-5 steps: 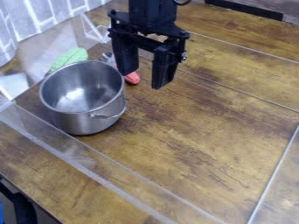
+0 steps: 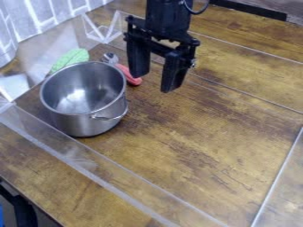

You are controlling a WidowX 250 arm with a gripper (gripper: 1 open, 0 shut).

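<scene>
The black gripper (image 2: 158, 66) hangs over the wooden table at the upper middle, above and to the right of a large steel pot (image 2: 83, 97). Its dark fingers point downward, and I cannot tell how far apart they are or whether anything is between them. Behind the gripper, a pink-handled utensil (image 2: 129, 74) lies beside the pot, partly hidden.
A green leaf-shaped item (image 2: 67, 59) and a white object (image 2: 13, 85) lie at the back left, by the tray wall. The table's middle and right (image 2: 207, 146) are clear. A blue object sits at the bottom left corner.
The gripper has moved slightly to the right over the last second, uncovering more of the pink utensil. The pot has not moved.
</scene>
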